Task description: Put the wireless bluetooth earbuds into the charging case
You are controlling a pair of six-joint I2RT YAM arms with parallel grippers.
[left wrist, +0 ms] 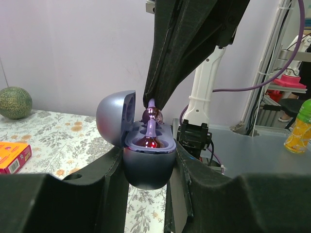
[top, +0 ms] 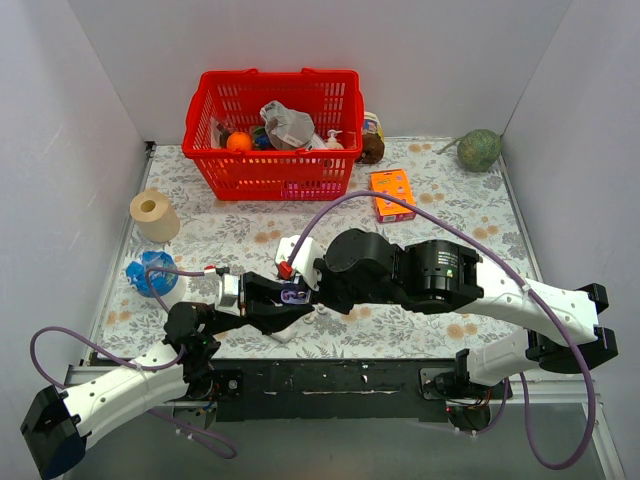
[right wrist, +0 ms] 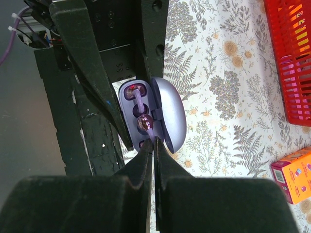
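Observation:
My left gripper is shut on the lavender charging case [left wrist: 148, 170], holding it upright above the table with its lid [left wrist: 111, 119] open. One earbud [left wrist: 150, 138] sits in a recess, its purple stem pointing up. The other earbud [right wrist: 145, 123] appears over the neighbouring recess in the right wrist view, its dark red glossy head tilted and standing above the tray. That earbud's stem meets the tips of my right gripper. Those tips are together; whether they pinch the stem, I cannot tell. In the top view both grippers meet around the case [top: 295, 296].
Behind stands a red basket [top: 270, 188] with various goods. An orange box [top: 393, 196], a green melon [top: 479, 150], a tan roll [top: 155, 215] and a blue-wrapped item [top: 150, 272] lie about the patterned table. Small white objects [top: 284, 334] lie below the grippers.

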